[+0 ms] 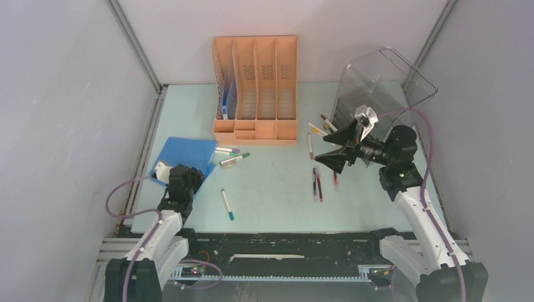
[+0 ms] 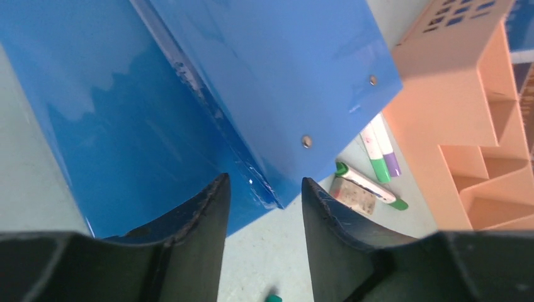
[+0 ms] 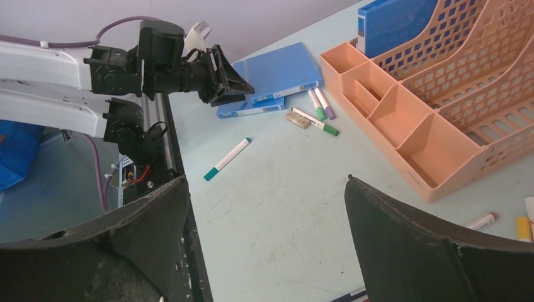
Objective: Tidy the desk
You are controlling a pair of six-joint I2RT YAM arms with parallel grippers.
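Two blue folders lie overlapping on the left of the desk, the upper one over the lower one. My left gripper hovers low at their near edge, its fingers parted with nothing seen held. A peach desk organizer stands at the back, a blue folder in its leftmost slot. My right gripper is open over the right side. Markers lie scattered, including a white one at front middle, pairs beside the folders and several on the right.
A clear wire-rimmed container stands at the back right. A small tan block lies beside a green-capped marker near the folders. The middle front of the desk is mostly bare.
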